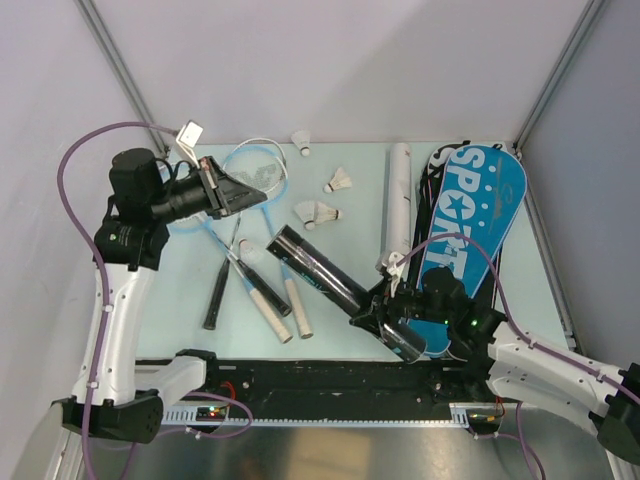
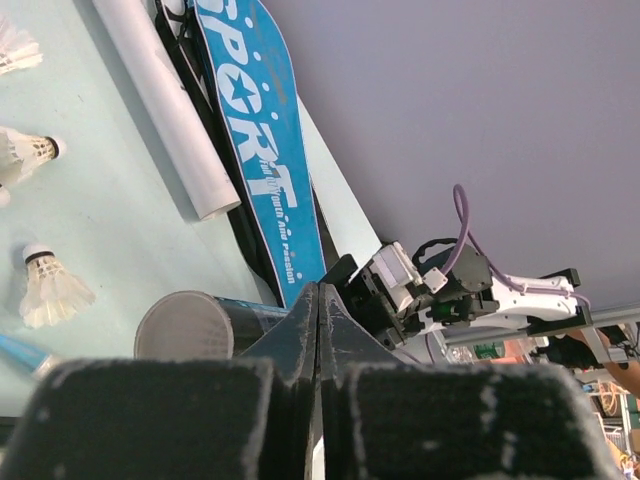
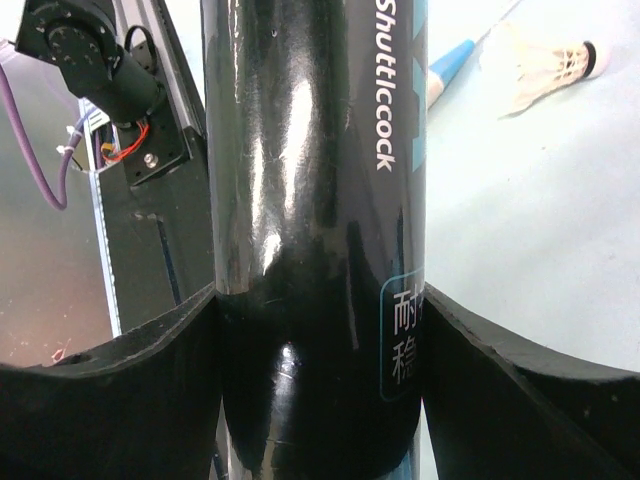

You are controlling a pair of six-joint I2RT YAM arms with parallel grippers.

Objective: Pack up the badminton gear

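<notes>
My right gripper is shut on the black shuttlecock tube, which slants above the front of the table. In the right wrist view the tube stands between both fingers. At the tube's upper left end, the round pale cap faces my left wrist camera. My left gripper is up and left of that end, clear of it. Its fingertips meet with nothing between them, and the cap is outside them. Several shuttlecocks and rackets with pale handles lie on the table.
A blue SPORT bag lies along the right side, partly under my right arm. Left of it is a white roll. Between the roll and the shuttlecocks the tabletop is bare.
</notes>
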